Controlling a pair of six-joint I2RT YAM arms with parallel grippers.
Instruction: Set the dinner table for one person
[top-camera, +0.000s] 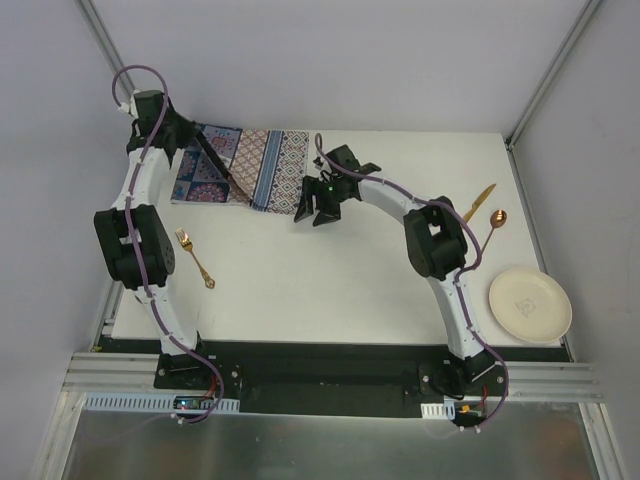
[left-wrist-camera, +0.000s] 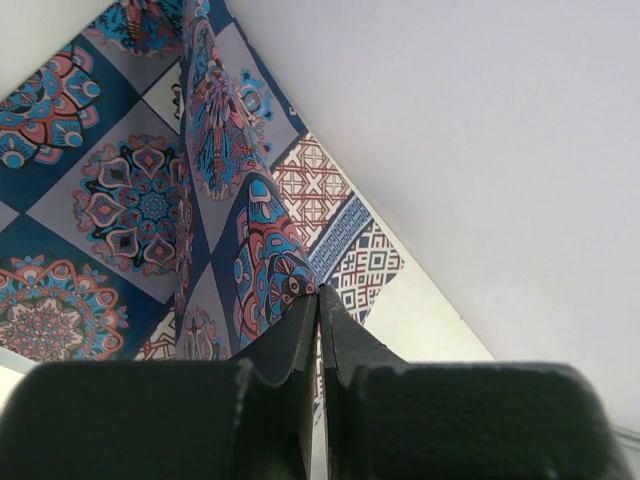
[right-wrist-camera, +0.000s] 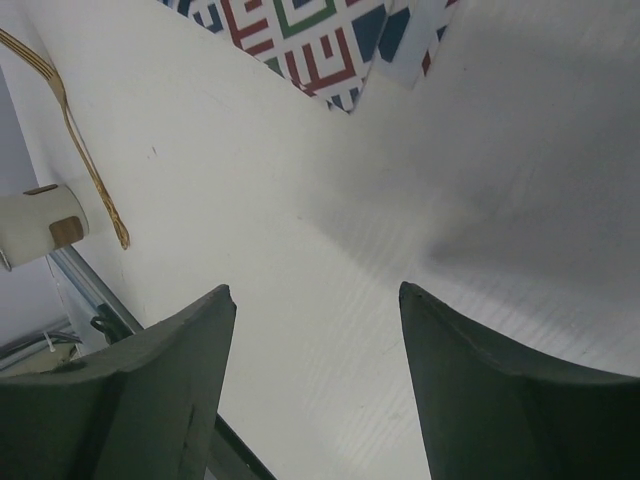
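Note:
A patterned placemat lies at the back left of the white table. My left gripper is shut on its left part, which rises in a long fold to the fingertips; in the left wrist view the raised cloth runs up to the closed fingers. My right gripper stands open near the mat's front right corner, over bare table, nothing between its fingers. A gold fork lies at left, a gold knife and copper spoon at right, a cream plate at front right.
The middle and front of the table are otherwise clear. A white cup-like object shows beside the fork in the right wrist view, mostly hidden under the left arm from above. Walls border the table.

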